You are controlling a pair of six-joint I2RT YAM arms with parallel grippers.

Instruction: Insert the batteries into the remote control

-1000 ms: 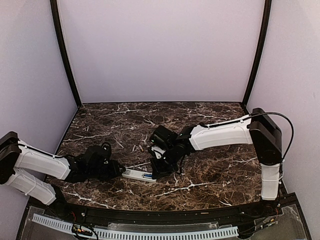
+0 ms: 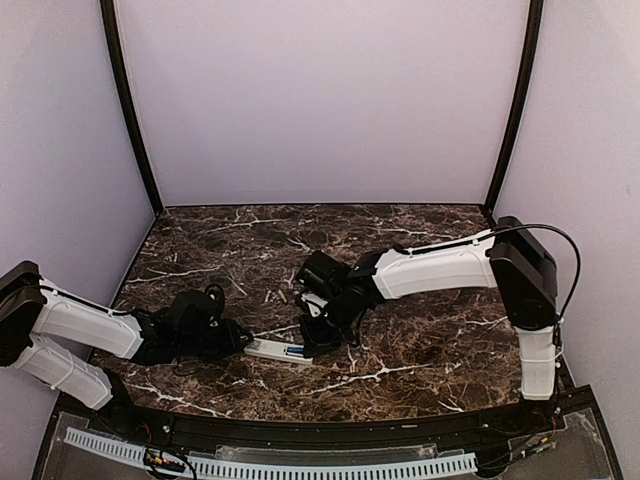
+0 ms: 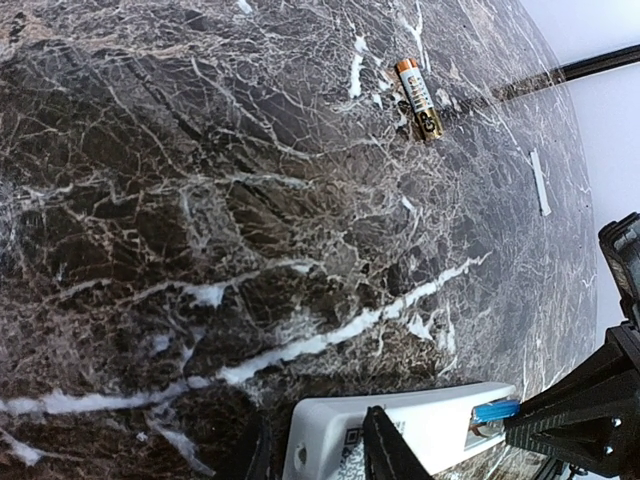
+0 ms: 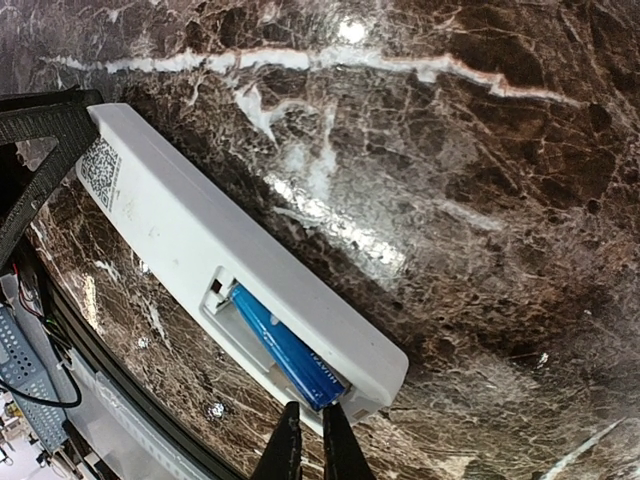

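The white remote control [image 4: 190, 220] lies on the dark marbled table, its battery slot facing up in the right wrist view. A blue battery [image 4: 285, 350] sits in that slot at a slant, one end slightly raised. My right gripper is at the raised end, its tips a narrow gap apart with no clear grip on the battery. At the remote's other end is my left gripper, with fingers on both sides of that end; how firmly they press on it is hidden. An orange-and-gold battery [image 3: 419, 99] lies loose on the table.
Behind the arms, the table [image 2: 320, 230] is mostly clear. A dark frame edge and a white slotted strip [image 2: 330, 468] run along the front. A thin white strip [image 3: 540, 182] shows farther off in the left wrist view.
The right arm has shifted very slightly. The left arm, the remote and the battery in its slot look the same.
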